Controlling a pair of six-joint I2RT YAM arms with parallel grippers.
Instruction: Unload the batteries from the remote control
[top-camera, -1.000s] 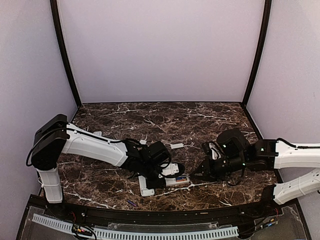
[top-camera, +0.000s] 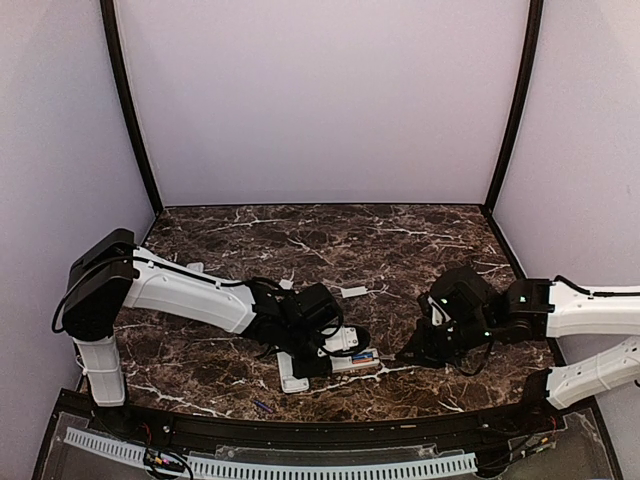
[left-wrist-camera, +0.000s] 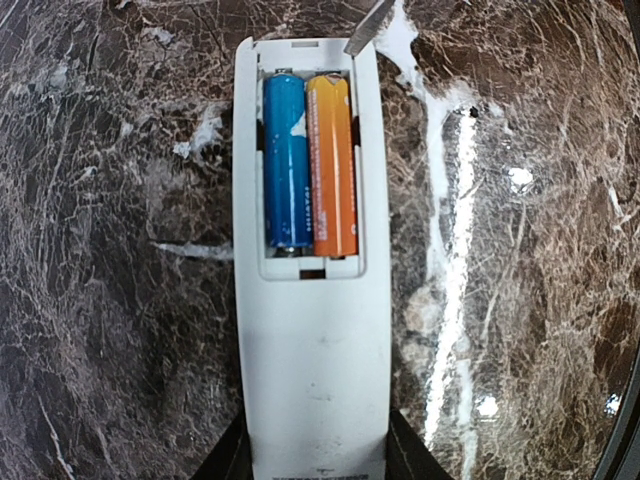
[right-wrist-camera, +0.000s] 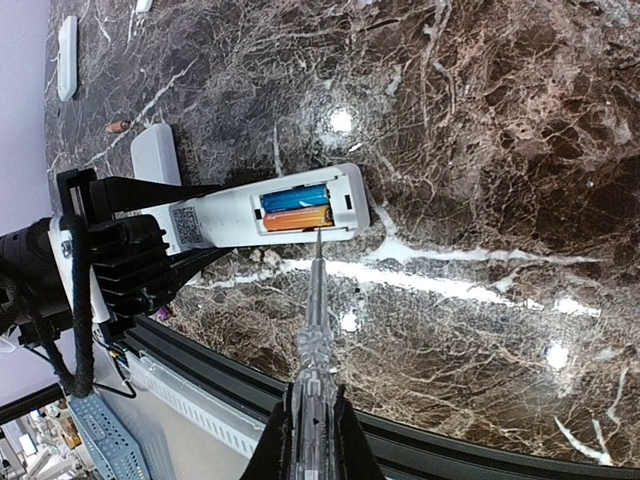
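Observation:
The white remote control (left-wrist-camera: 315, 350) lies with its battery compartment uncovered, a blue battery (left-wrist-camera: 288, 160) and an orange battery (left-wrist-camera: 332, 165) side by side inside. My left gripper is shut on the remote's sides at the end away from the batteries. A clear-handled tool with a thin metal tip (right-wrist-camera: 314, 345) is held in my right gripper, which is shut on its handle. In the right wrist view, the tip reaches the compartment's edge by one end of the orange battery; whether it touches the battery I cannot tell.
Another white object (top-camera: 292, 374) lies partly beneath the left gripper. Behind the remote sits a small white piece (top-camera: 354, 292). A small blue item (top-camera: 262, 406) rests near the front rail (top-camera: 330, 430). The table's back half is mostly clear.
In the top view, my right gripper has shifted slightly right and toward the front edge, carrying the tool. The left arm and remote have stayed in place.

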